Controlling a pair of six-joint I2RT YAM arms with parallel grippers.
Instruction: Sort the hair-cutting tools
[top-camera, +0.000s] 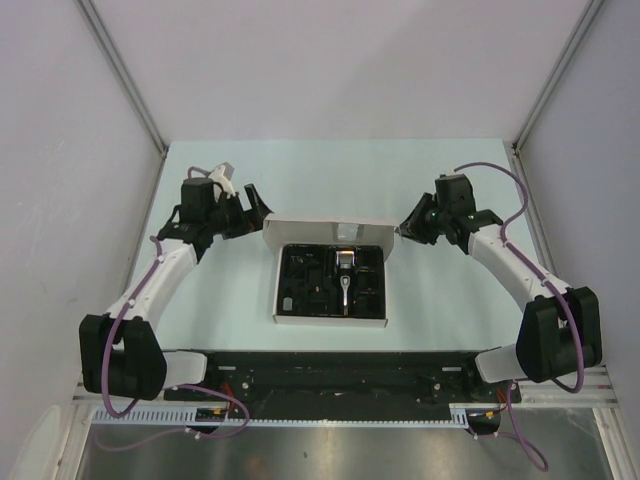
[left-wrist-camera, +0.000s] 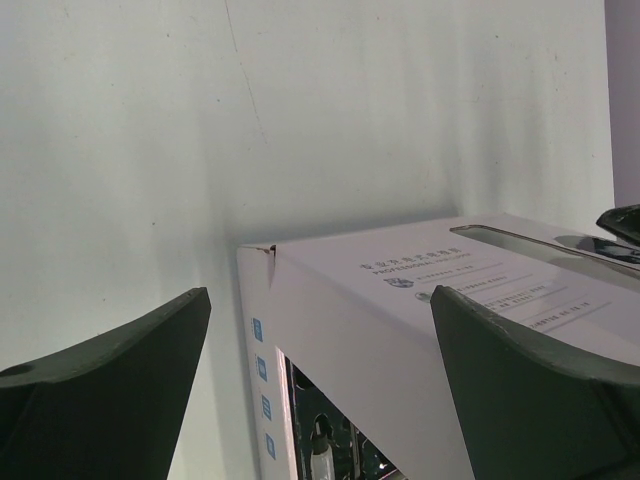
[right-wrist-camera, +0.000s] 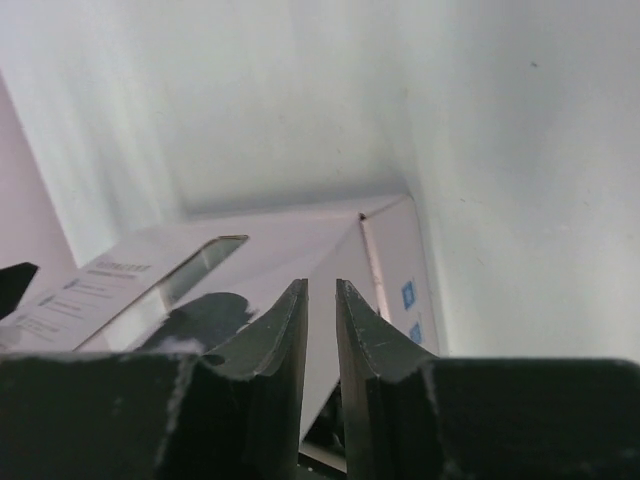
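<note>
The white box (top-camera: 331, 320) stands on the table with its lid (top-camera: 304, 231) raised at the back. A black tray inside holds a silver clipper head (top-camera: 345, 260), a slim white tool (top-camera: 345, 288) and dark items hard to tell apart. At the lid's left edge my left gripper is open, its fingers spread on either side of the lid's side flap. My right gripper is shut at the opposite edge, with the lid's right side flap (right-wrist-camera: 325, 335) between its fingers. A clear window (right-wrist-camera: 185, 277) shows in the lid.
Bare white table (top-camera: 340, 175) extends behind the box and to both sides. Its front edge (top-camera: 330, 351) lies close before the box, with a dark gap beyond. No other loose objects show on the table.
</note>
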